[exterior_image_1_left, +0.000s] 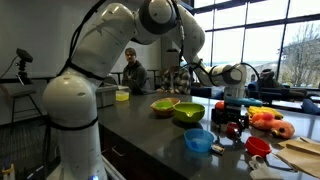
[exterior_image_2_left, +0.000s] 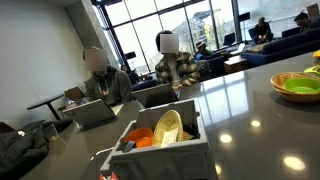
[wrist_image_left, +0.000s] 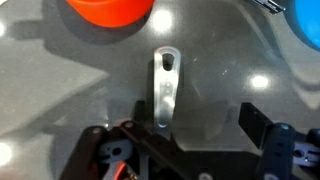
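My gripper is open over the dark table in the wrist view, with its two black fingers well apart. A flat silver handle (wrist_image_left: 165, 80) with a hole at its end lies on the table, nearer the left finger; its lower part is hidden behind that finger. Bits of red show at the bottom edge, but I cannot tell what they belong to. In exterior view 1 the gripper (exterior_image_1_left: 231, 118) points down, low over the table, with a red object (exterior_image_1_left: 233, 130) around its fingertips.
A blue bowl (exterior_image_1_left: 199, 140) and a red bowl (exterior_image_1_left: 258, 146) stand close by. Beyond are a green bowl (exterior_image_1_left: 188, 113), an orange pumpkin-like object (exterior_image_1_left: 283, 129) and a paper bag (exterior_image_1_left: 300, 157). A grey bin (exterior_image_2_left: 158, 160) holds several items. The table's left part looks clear.
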